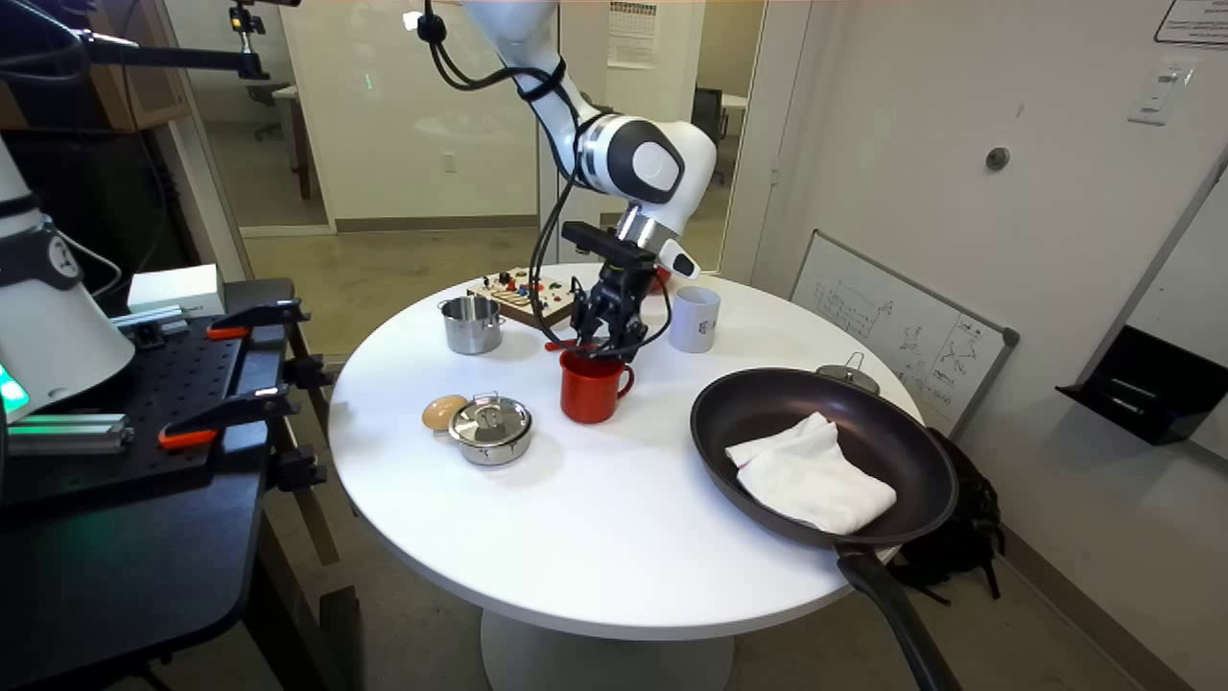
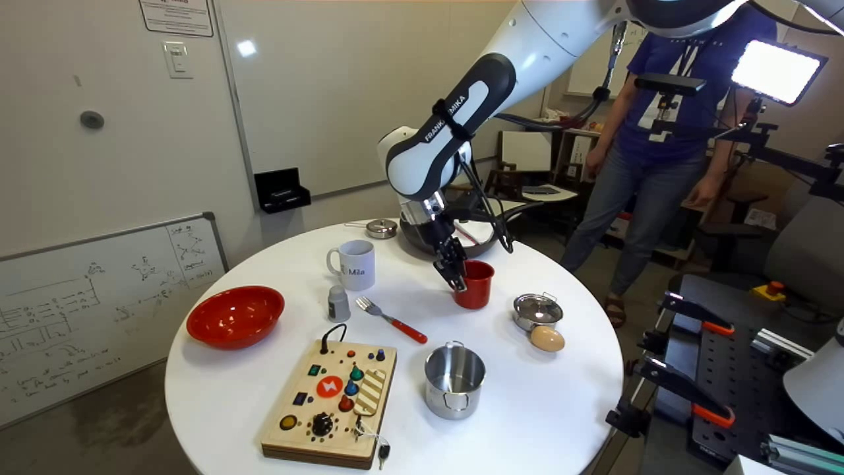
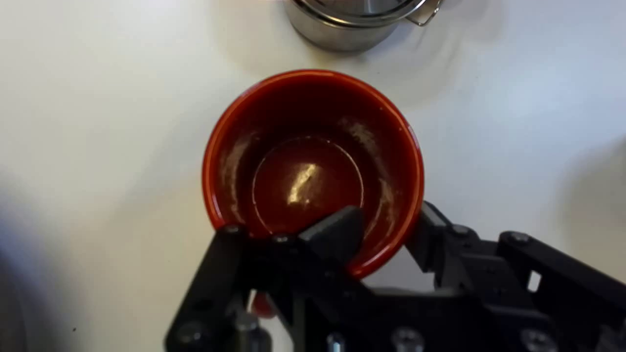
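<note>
A red mug (image 1: 589, 390) stands upright on the white round table (image 1: 553, 541), its handle showing on the right in exterior view 1. My gripper points down over the mug's edge. In the wrist view one finger (image 3: 343, 231) is inside the empty mug and the other is outside, close against the wall at the right. The rim passes between them, with a gap to the inner finger, so the fingers stand part open. In exterior view 2 the gripper (image 2: 456, 278) covers the mug's left side, and the handle is hidden there.
A lidded steel pot (image 1: 491, 428) and a brown egg (image 2: 547, 339) sit nearby. A fork (image 2: 393, 320), an open steel pot (image 2: 455, 380), a grey shaker (image 2: 338, 303), a white mug (image 2: 355, 265), a wooden board (image 2: 336, 404) and a red bowl (image 2: 235, 316) surround the gripper. A pan (image 1: 720, 403) holds a white cloth (image 1: 812, 478).
</note>
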